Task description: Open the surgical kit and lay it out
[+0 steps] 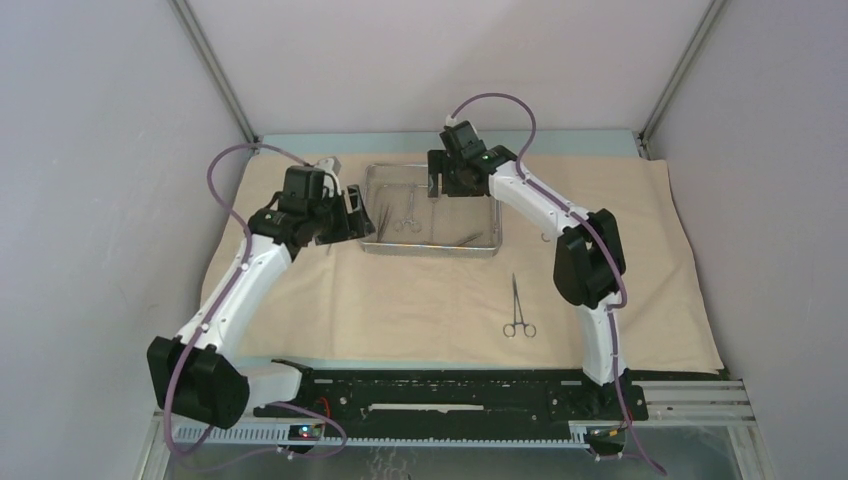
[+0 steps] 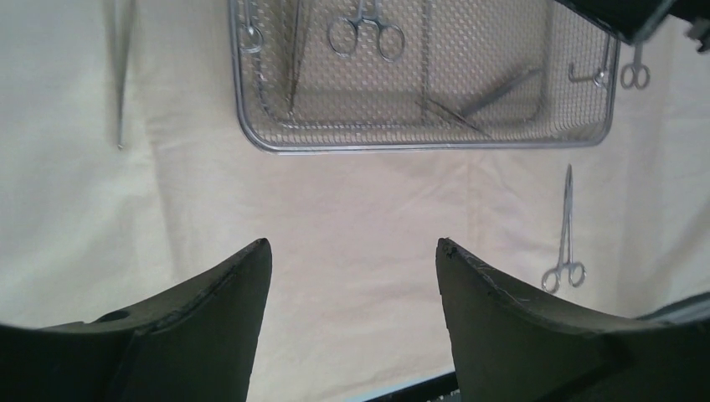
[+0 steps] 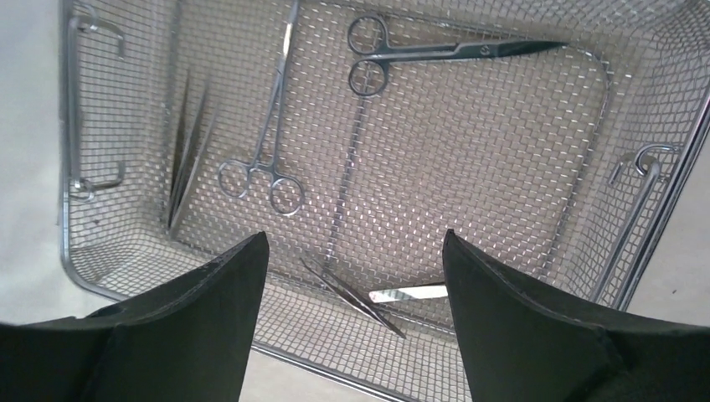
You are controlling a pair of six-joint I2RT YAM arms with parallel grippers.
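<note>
A wire mesh tray point(image 1: 430, 252) lies at the back middle of the cloth. Inside it, in the right wrist view, are ring-handled forceps point(image 3: 276, 109), dark-bladed scissors point(image 3: 452, 52), a few slim tweezers point(image 3: 191, 159), another pair of tweezers point(image 3: 356, 300) and a flat silvery piece point(image 3: 409, 293). Over the tray my right gripper is open, nothing between its fingers. My left gripper is open and empty above the cloth by the tray's left front corner. Outside the tray lie a clamp point(image 1: 517, 308) at front right and slim tweezers point(image 2: 124, 75) at left.
Further right, another ring-handled tool point(image 2: 635, 69) rests beyond the tray, mostly hidden in the top view. The beige cloth point(image 1: 420, 310) is bare in front of the tray, except for the clamp toward the right. Both arms reach in from the front, with walls at either side.
</note>
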